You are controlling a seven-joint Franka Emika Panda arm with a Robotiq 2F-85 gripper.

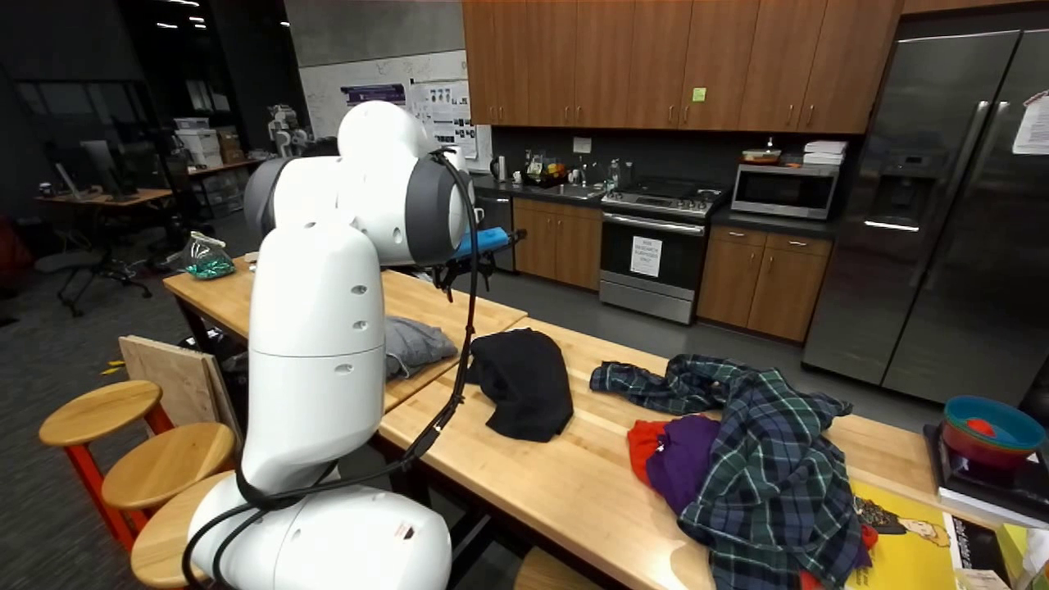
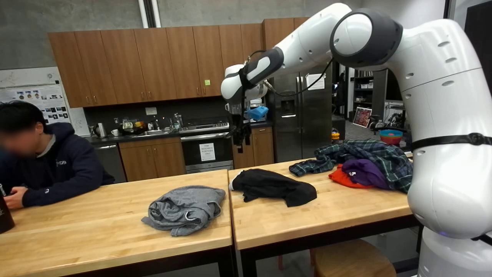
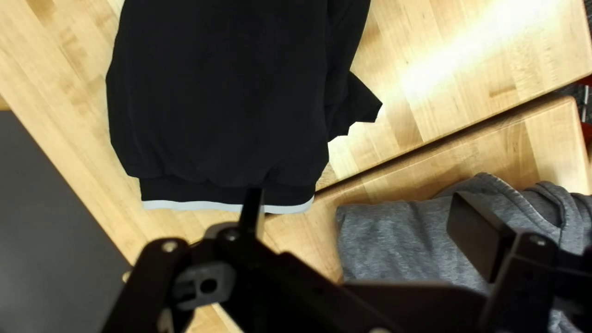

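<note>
Black clothing (image 2: 274, 185) lies on the right-hand table near the seam, its white-edged hem showing in the wrist view just beyond one finger (image 3: 252, 213). A crumpled grey garment (image 2: 186, 210) rests on the left-hand table, partly covered by the other finger (image 3: 480, 236) in the wrist view. My gripper (image 2: 240, 144) hangs in the air above the tables, apart from both garments. Its fingers stand wide open with nothing between them. From exterior view 1, the arm hides most of the gripper and part of the grey cloth (image 1: 418, 346).
A pile of plaid (image 2: 366, 154), purple (image 2: 366, 173) and red clothing (image 2: 346, 177) occupies the right table's far end. Nested bowls (image 1: 993, 433) stand beyond it. A person (image 2: 55, 157) sits at the left table. Bare wood (image 2: 115, 198) surrounds the grey garment.
</note>
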